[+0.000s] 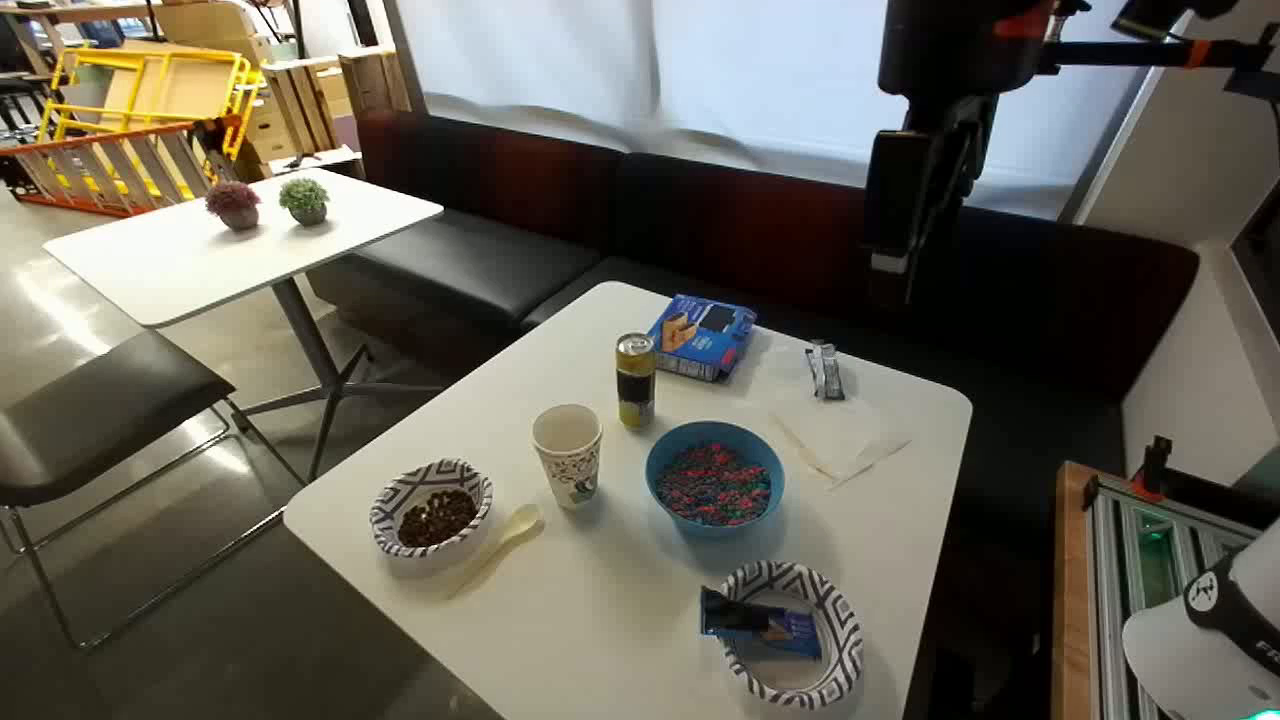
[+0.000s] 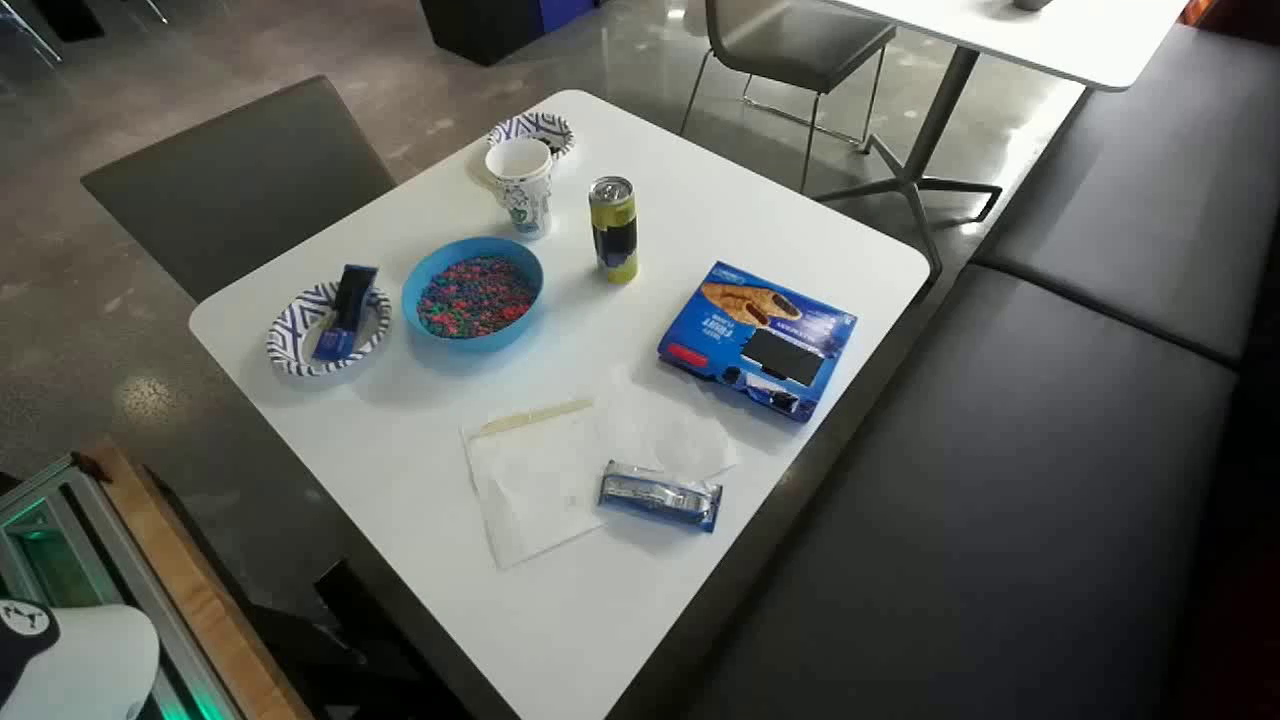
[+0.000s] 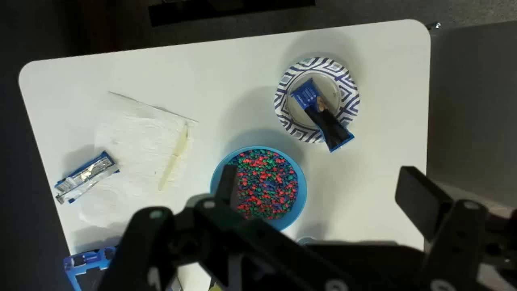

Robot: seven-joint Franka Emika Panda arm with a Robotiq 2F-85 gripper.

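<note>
My gripper is open high above the white table (image 3: 368, 194), its fingers wide apart with nothing between them. In exterior view 1 the gripper (image 1: 890, 282) hangs at the upper right, clear of everything on the table. Below it in the wrist view is a blue bowl (image 3: 261, 189) of red, green and blue bits. A patterned paper bowl (image 3: 349, 97) holds a blue-wrapped snack bar (image 3: 323, 116), one end jutting over the rim. Another wrapped bar (image 2: 660, 496), silver and blue, lies beside a napkin (image 2: 528, 480). The blue snack box (image 2: 758, 342) lies flat near the bench side.
A yellow can (image 1: 636, 382) and a paper cup (image 1: 567, 456) stand upright mid-table. Near one corner are a paper bowl of brown bits (image 1: 432, 509) and a pale spoon (image 1: 498, 550). A dark bench (image 2: 1020, 480) runs along one side.
</note>
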